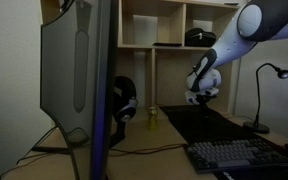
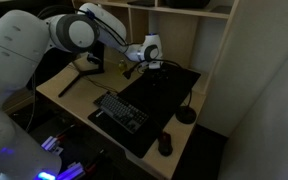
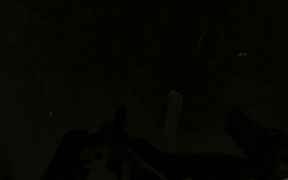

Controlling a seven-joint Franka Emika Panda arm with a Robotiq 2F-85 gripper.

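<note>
Low over the back of the black desk mat (image 1: 194,122) hangs my gripper (image 1: 203,108), pointing down under the white wrist. The wrist view is almost black. Two dark fingers stand well apart along its bottom edge, so the gripper is open. Between them shows a faint, pale, narrow strip (image 3: 172,112); what it is cannot be made out. Nothing can be seen held. In exterior view 2 the fingertips are small and dark against the mat.
A keyboard (image 2: 122,111) lies at the mat's front, with a desk lamp (image 1: 273,72) and a dark mouse (image 2: 165,144) to the side. Headphones (image 1: 125,100) and a yellow object (image 1: 152,119) stand near a large monitor (image 1: 77,80). Shelves (image 1: 169,47) rise behind the mat.
</note>
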